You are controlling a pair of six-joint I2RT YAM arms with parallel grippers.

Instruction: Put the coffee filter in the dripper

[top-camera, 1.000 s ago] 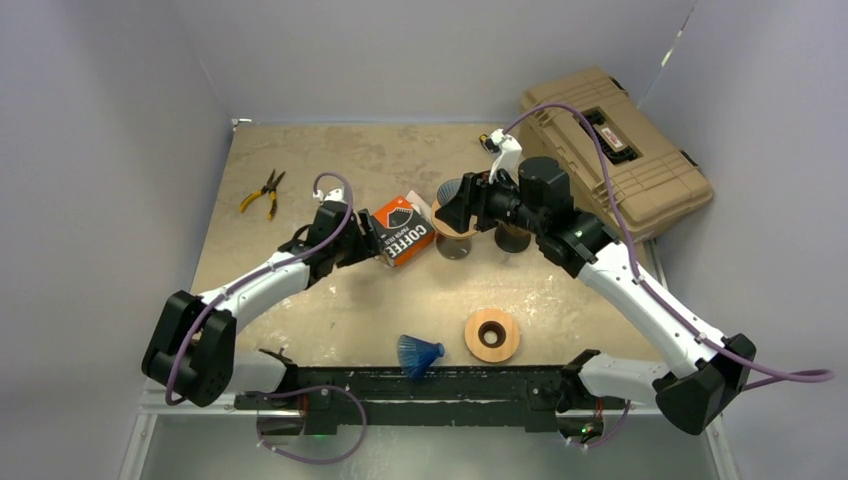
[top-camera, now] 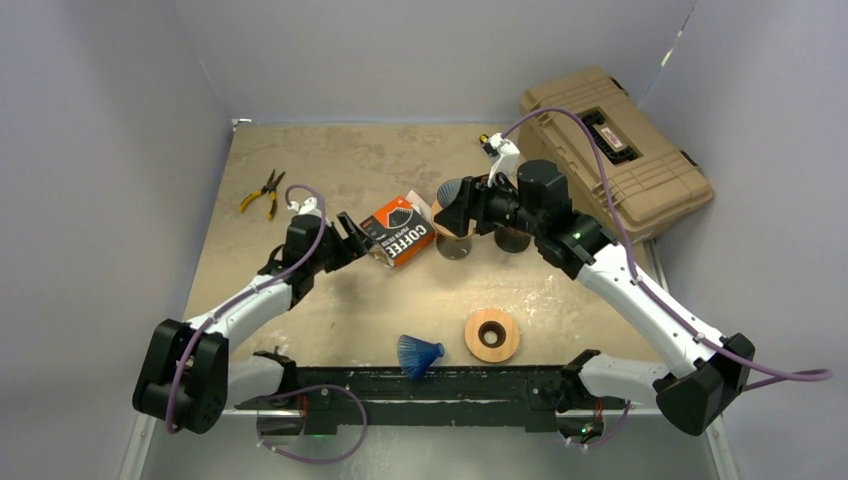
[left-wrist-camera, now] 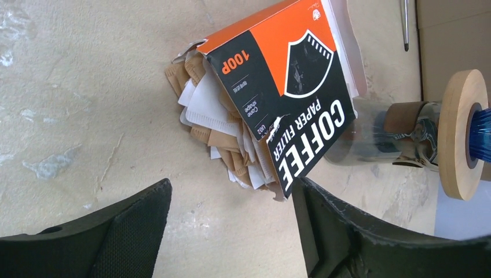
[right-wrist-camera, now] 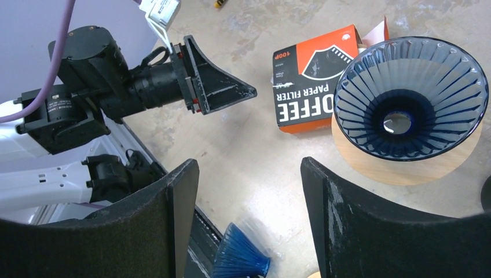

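Observation:
An orange-and-black coffee filter box (top-camera: 397, 229) lies mid-table, white and brown filters (left-wrist-camera: 211, 116) spilling from its torn end in the left wrist view. My left gripper (top-camera: 352, 236) stands open just left of the box, nothing between its fingers. A dark blue ribbed dripper (right-wrist-camera: 359, 92) sits on a wooden ring (right-wrist-camera: 399, 171) atop a glass stand right of the box. My right gripper (top-camera: 465, 208) is open above and beside the dripper, holding nothing.
A blue cone (top-camera: 418, 355) and another wooden ring (top-camera: 505, 335) lie at the front edge. Pliers (top-camera: 262, 197) lie back left; a large tan case (top-camera: 645, 190) fills the back right.
My left arm has drawn back to the left from the filter box. The right arm and the box look nearly unchanged.

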